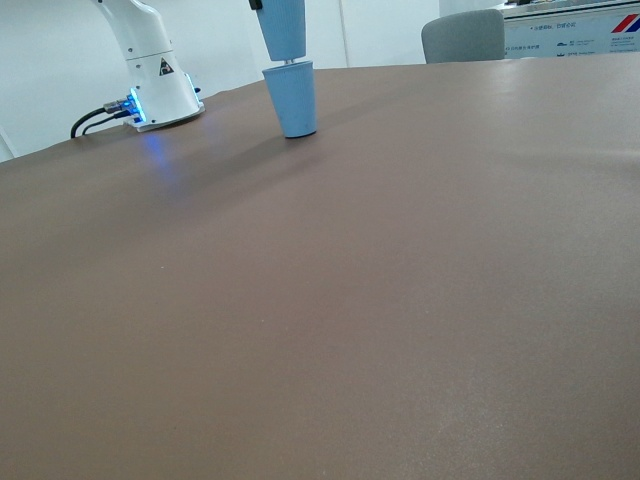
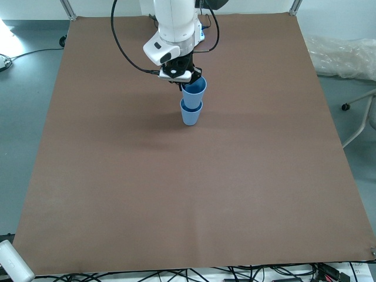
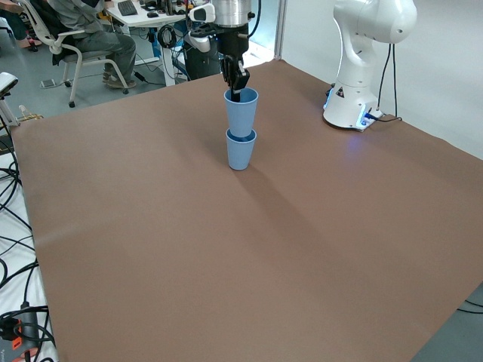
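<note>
My gripper (image 3: 235, 92) is shut on the rim of an upper blue cup (image 2: 194, 94), which hangs upright just above a second blue cup (image 2: 191, 116) standing on the brown table (image 2: 194, 194). In the top view the upper cup (image 1: 283, 30) is in line over the lower cup (image 1: 291, 101), with a narrow gap showing between them. In the right view the upper cup (image 3: 241, 116) sits at or just above the mouth of the lower cup (image 3: 239, 153). The fingertips are largely hidden by the upper cup.
The table is otherwise bare, with wide free room on all sides of the cups. The white arm base (image 3: 351, 105) stands at the table's back edge. Cables (image 3: 23, 264) run along the near edge, off the tabletop.
</note>
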